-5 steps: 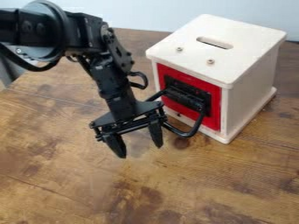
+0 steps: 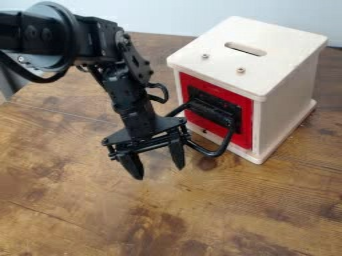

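My black gripper point(image 2: 156, 159) hangs above the wooden table at the centre left, fingers pointing down and apart, with nothing visible between them. To its right stands a pale wooden box point(image 2: 281, 105) with a slot in its flat top and a red front panel point(image 2: 198, 76). A black fitting point(image 2: 214, 109) with a dark loop is mounted on that panel; the loop reaches down behind or beside my gripper, and I cannot tell whether they touch.
The brown table point(image 2: 187, 220) is clear in the foreground and to the right of the box. A pale wall lies behind the table's back edge.
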